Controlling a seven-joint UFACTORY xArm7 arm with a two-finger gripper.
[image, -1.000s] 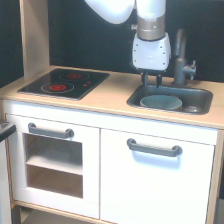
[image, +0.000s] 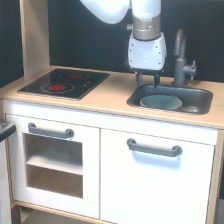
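Note:
My gripper (image: 148, 78) hangs fingers-down over the back left part of the sink (image: 202, 100). Its dark fingers (image: 139, 77) stand apart, and nothing shows between them. In the basin lies a round teal plate or shallow bowl (image: 161, 102), below the fingertips and slightly to their right. A gap appears to separate the fingers from it, though the exact height is hard to judge.
A dark faucet (image: 180, 62) rises behind the sink, close to the gripper's right. A black stovetop (image: 65, 83) with red burner rings is set into the wooden counter (image: 100, 98) at left. Below are white cupboard fronts with dark handles (image: 154, 148).
My gripper has shifted a little to the left, with its fingers looking slightly wider apart. The teal dish appears unmoved in the sink.

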